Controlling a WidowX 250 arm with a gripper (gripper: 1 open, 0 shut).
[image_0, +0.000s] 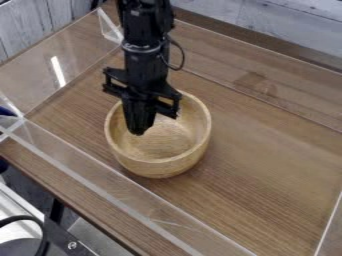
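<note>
A round tan wooden bowl sits on the wooden table. My black gripper hangs over the bowl's back left part, its fingers pointing down. The arm hides part of the bowl's far rim. The fingers look close together; whether anything is between them is too small to tell.
The wooden table is clear to the right and behind. A clear plastic strip runs along the near left, with black cables at the bottom left corner. A small blue object lies at the left edge.
</note>
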